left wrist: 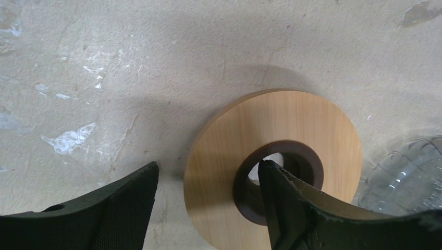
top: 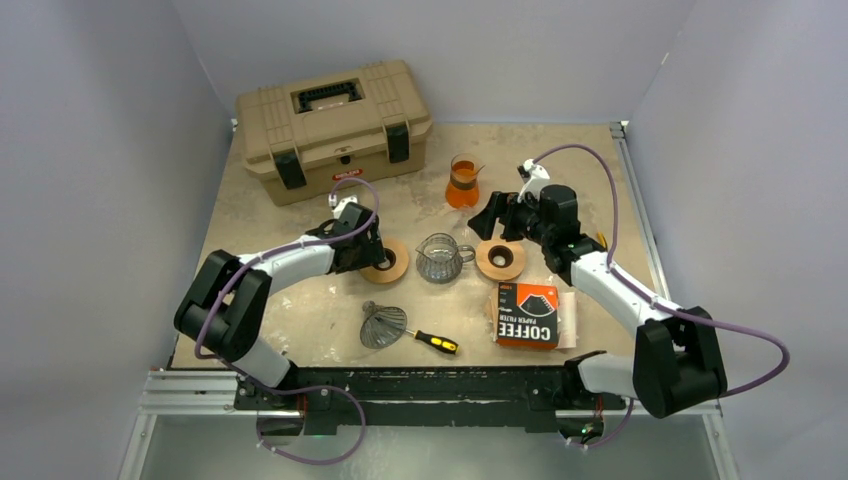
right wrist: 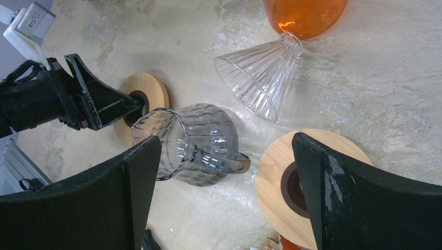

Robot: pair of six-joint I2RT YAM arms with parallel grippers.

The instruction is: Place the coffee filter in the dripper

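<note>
Low over the left wooden ring (left wrist: 219,151) hangs my left gripper, its fingers apart. One finger is outside the ring's left edge and the other over its dark-lined hole; contact cannot be told. My right gripper is open and empty above the table, one finger overlapping the right wooden ring (right wrist: 276,182) in its view. A clear glass cone dripper (right wrist: 255,78) lies on its side beyond it. In the top view, an orange-and-black coffee paper filter box (top: 527,315) lies at the front right, pale paper (top: 567,320) showing beside it.
A glass jug with a handle (top: 440,260) stands between the rings. In front lie a ribbed cone-shaped piece (top: 382,328) and a yellow-black screwdriver (top: 436,343). An amber liquid-filled vessel (top: 462,185) and a tan toolbox (top: 335,125) stand behind. The front left is clear.
</note>
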